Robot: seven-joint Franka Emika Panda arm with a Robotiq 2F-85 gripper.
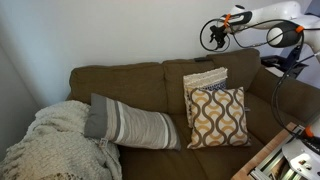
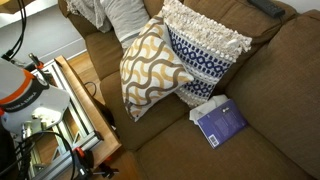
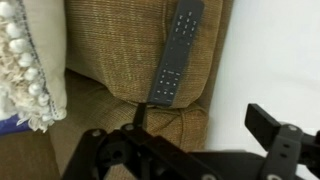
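Note:
A black remote control (image 3: 177,52) lies on top of the brown sofa's backrest (image 3: 120,45); exterior view 2 shows the remote (image 2: 267,8) at the top edge. My gripper is open in the wrist view, its two dark fingers wide apart and nothing between them. The remote lies beyond the fingertips, up and to the left of the gap. In exterior view 1 my gripper (image 1: 215,42) hangs above the backrest, in front of the white wall.
Patterned pillow (image 1: 218,117), white-and-blue tasselled pillow (image 2: 205,50) and striped pillow (image 1: 140,125) lean on the sofa. On the seat lies a purple-blue book (image 2: 220,122), with a white item beside it. A cream knit blanket (image 1: 62,140) covers the left end. The white wall (image 3: 275,60) borders the backrest.

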